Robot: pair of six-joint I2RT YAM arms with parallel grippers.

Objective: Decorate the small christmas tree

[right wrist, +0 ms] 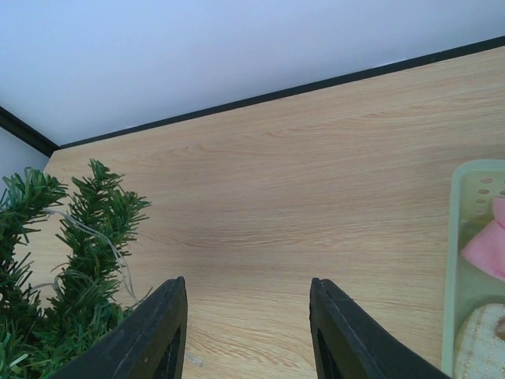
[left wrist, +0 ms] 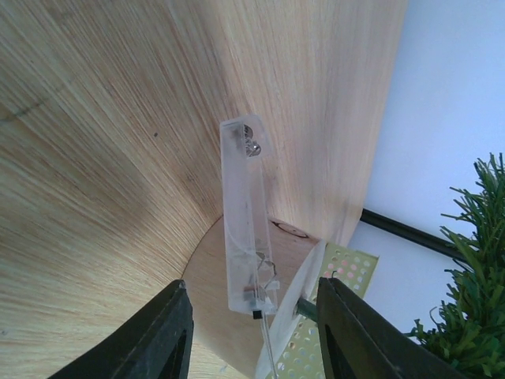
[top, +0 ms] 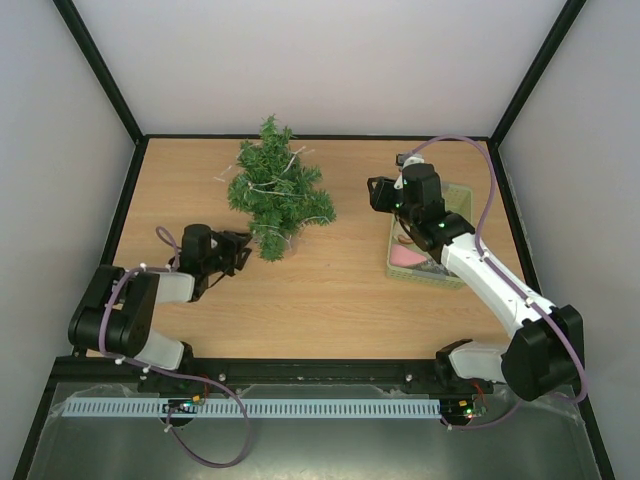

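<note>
The small tree (top: 275,190), strung with a wire, stands at centre left of the table. My left gripper is low beside its base, open around the lower end of a translucent battery box (left wrist: 237,197) with a lead, not visibly gripping it. A round wooden disc (left wrist: 213,284) lies behind the box. My right gripper hangs open above the table between the tree and the green basket (right wrist: 454,253), which holds a pink piece (right wrist: 488,249) and a pale round item (right wrist: 481,347), probably decorations.
Walls bound the wooden table (top: 340,310) at the back and sides. Its front middle and the area between tree and basket are clear. The right arm reaches over the basket, hiding part of it in the top view.
</note>
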